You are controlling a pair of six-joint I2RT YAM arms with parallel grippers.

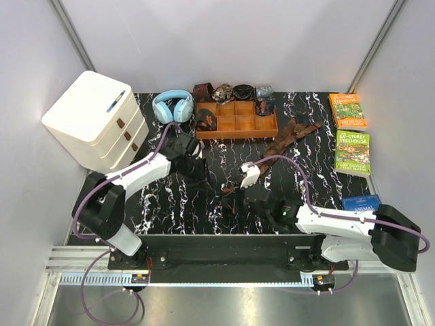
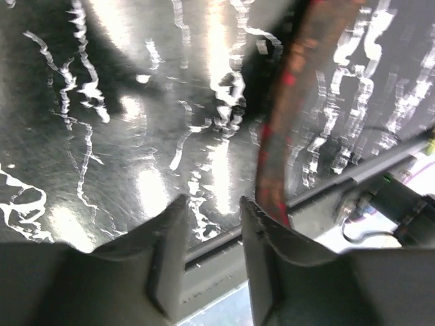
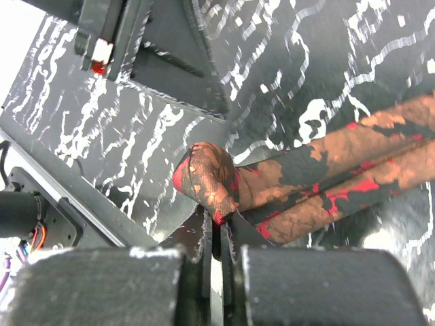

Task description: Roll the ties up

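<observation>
A brown tie with dark and red patches [image 1: 289, 138] lies slantwise on the black marbled table, its wide end toward the back right. In the right wrist view my right gripper is shut on the bunched near end of the tie [image 3: 207, 178]; the two long layers run off to the right. Facing it from the left, my left gripper is partly open with nothing between its fingers. A strip of the tie [image 2: 277, 136] passes just beyond its right finger. From above, the arms partly hide the tie's near end.
At the back stands an orange compartment box [image 1: 246, 134] with several rolled ties in and behind it. Blue headphones [image 1: 173, 106] and a white drawer cabinet [image 1: 95, 119] are at left. Books [image 1: 352, 151] line the right edge. The table's front left is clear.
</observation>
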